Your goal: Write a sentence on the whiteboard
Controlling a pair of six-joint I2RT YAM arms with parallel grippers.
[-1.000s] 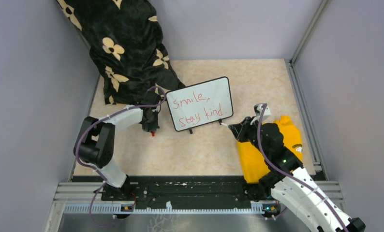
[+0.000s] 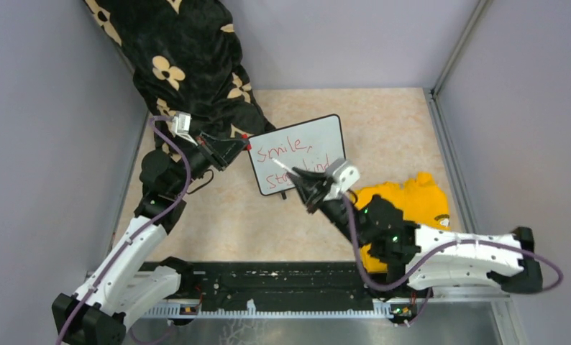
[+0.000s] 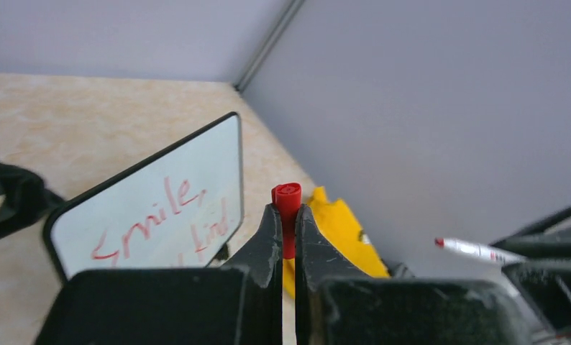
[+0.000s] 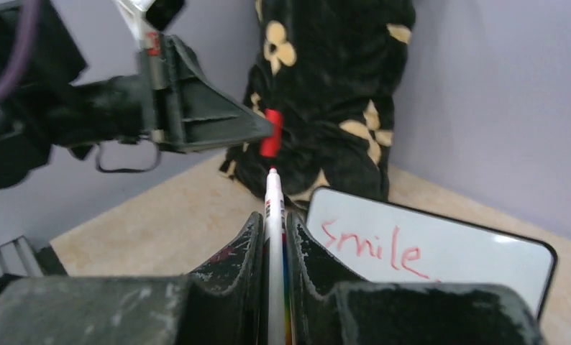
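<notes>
The whiteboard (image 2: 326, 133) stands tilted on the table with red handwriting: "Smile," on top, a second line partly covered by my right arm in the top view. My left gripper is shut on a red marker cap (image 3: 288, 205), held left of the board's upper corner. A white marker (image 4: 274, 198) with a red tip is clasped in my right gripper, raised in front of the board. From the right wrist, the marker's tip appears just below the red cap; they look apart in the left wrist view.
A black flowered cloth (image 2: 196, 65) drapes over the back left. On the right, a yellow cloth (image 2: 412, 198) lies partly under my right arm. Bare table (image 2: 268, 230) shows in front of the board.
Both arms have risen and turned inward. The cap has moved up and right, and the marker has swung left from the board's right side to its front. Both grippers keep their hold.
</notes>
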